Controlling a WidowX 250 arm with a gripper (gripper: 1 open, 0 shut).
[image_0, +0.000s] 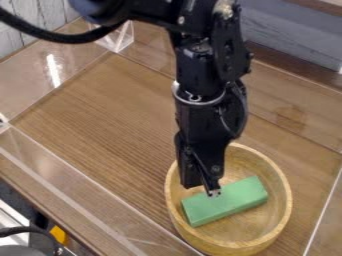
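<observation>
My black gripper (207, 184) points down over a round tan wooden bowl (267, 225) at the lower right, its fingertips just above or at the bowl's contents. A green rectangular block (234, 203) lies flat in the bowl, tilted along a diagonal. The fingers look close together, with nothing visible held between them. Part of the bowl's back is hidden behind the gripper.
The wooden tray floor (94, 125) to the left and behind is clear. Clear walls edge it at left and front, and a pale wall stands at the back. Cables and a yellow object sit outside at the lower left.
</observation>
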